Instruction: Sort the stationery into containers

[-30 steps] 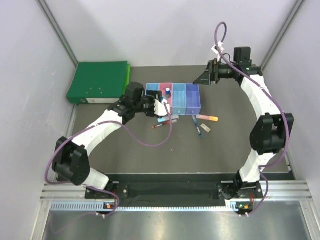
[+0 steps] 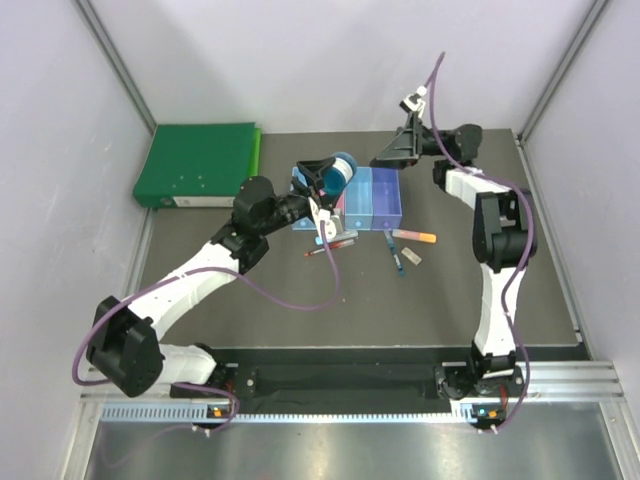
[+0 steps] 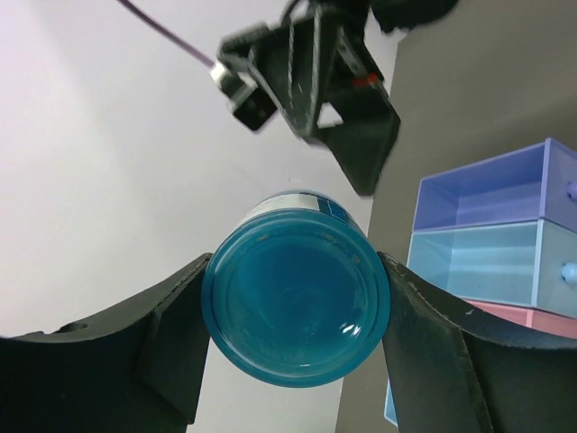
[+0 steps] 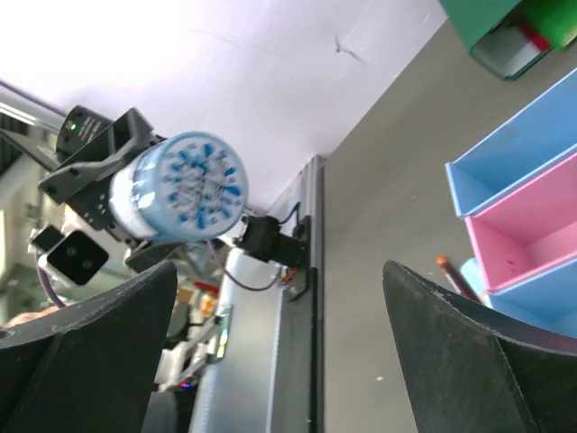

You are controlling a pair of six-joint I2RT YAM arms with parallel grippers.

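Observation:
A round blue canister with a white band [image 2: 342,170] is held up above the left end of the divided organiser [image 2: 385,223]. My left gripper [image 2: 322,176] is shut on it; in the left wrist view the teal end of the canister [image 3: 296,302] sits between the two fingers. Blue spots cover its other end in the right wrist view. At the organiser's back right, above the table, my right gripper [image 2: 380,162] stands open and empty. South of the organiser lie a cyan marker [image 2: 342,236], a red pen [image 2: 329,248], a blue pen [image 2: 395,254], an orange marker [image 2: 416,236] and an eraser [image 2: 411,256].
A large green binder [image 2: 195,165] occupies the table's back left corner. The organiser has light blue, pink [image 4: 514,239], light blue and purple [image 3: 469,200] compartments; the left ones are partly hidden by my left arm. The front of the table is clear.
My left gripper has risen from the organiser and tilted, bringing the canister into clear view. The right gripper has shifted left and slightly back. The loose stationery has stayed put.

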